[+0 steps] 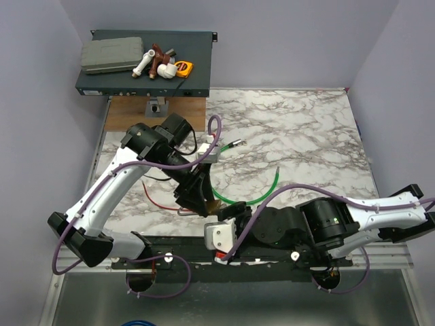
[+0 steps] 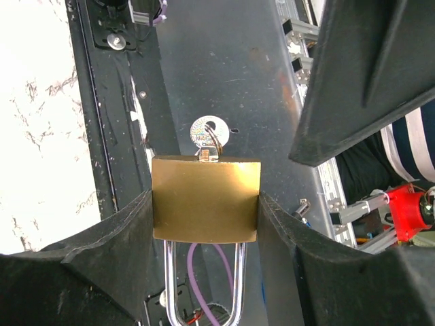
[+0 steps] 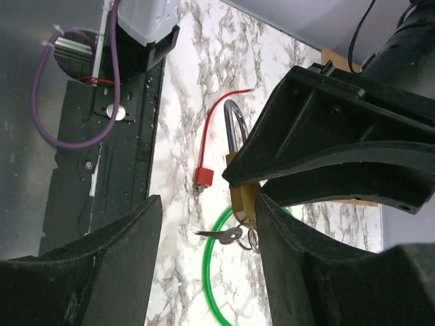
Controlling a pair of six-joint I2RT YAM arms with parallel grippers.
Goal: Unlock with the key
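A brass padlock with a long steel shackle is gripped by my left gripper; in the right wrist view it shows as a brass body (image 3: 243,200) with the shackle upward. A key and a ring sit at the padlock's end, with a round tag (image 2: 204,129) behind them in the left wrist view. My right gripper is open, its fingers either side of the key, apart from it. In the top view both grippers meet near the table's front, the padlock (image 1: 212,204) partly hidden.
Red cable (image 3: 202,173) and green tube (image 3: 208,278) lie on the marble table (image 1: 292,129). A dark shelf (image 1: 102,81) with tools stands at the back left. The back right of the table is clear.
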